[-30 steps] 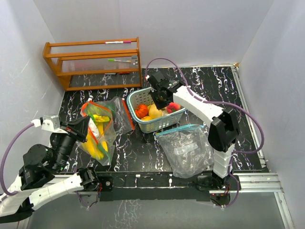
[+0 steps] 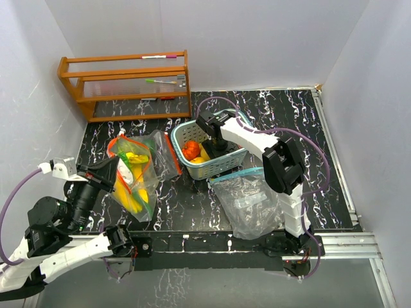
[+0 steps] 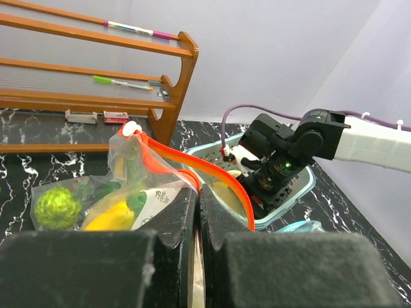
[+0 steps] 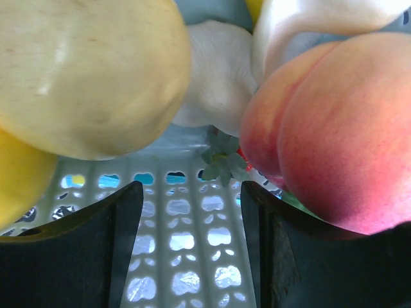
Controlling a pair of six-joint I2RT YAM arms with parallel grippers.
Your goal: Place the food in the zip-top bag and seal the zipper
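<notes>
In the top view my left gripper is shut on the upper edge of an orange-zipped bag holding yellow food; in the left wrist view the bag's film runs into its closed fingers. My right gripper reaches down into the grey basket. Its fingers stand open, with a peach, a speckled yellow fruit, white pieces and a small green leafy piece between and around them, none gripped.
A clear bag lies empty front right. Another bag lies behind the filled one, with green food visible. A wooden rack stands at the back left.
My right gripper has moved down deeper into the basket, the forearm shifting slightly left and toward the front. The left arm and its bag have moved only slightly.
</notes>
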